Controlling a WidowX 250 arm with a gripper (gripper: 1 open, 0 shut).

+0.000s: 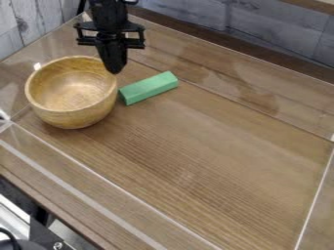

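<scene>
My gripper (109, 59) hangs at the top left, dark, pointing down just beyond the far rim of a large yellow-tan bowl (70, 107). It looks shut, with nothing visible between its fingers. A green block (148, 88) lies flat on the table just right of the bowl, below and to the right of the gripper.
The wooden table (229, 156) is clear across its middle, right and front. The bowl sits near the table's left edge, with dark space beyond at the lower left and a grey wooden wall at the upper right.
</scene>
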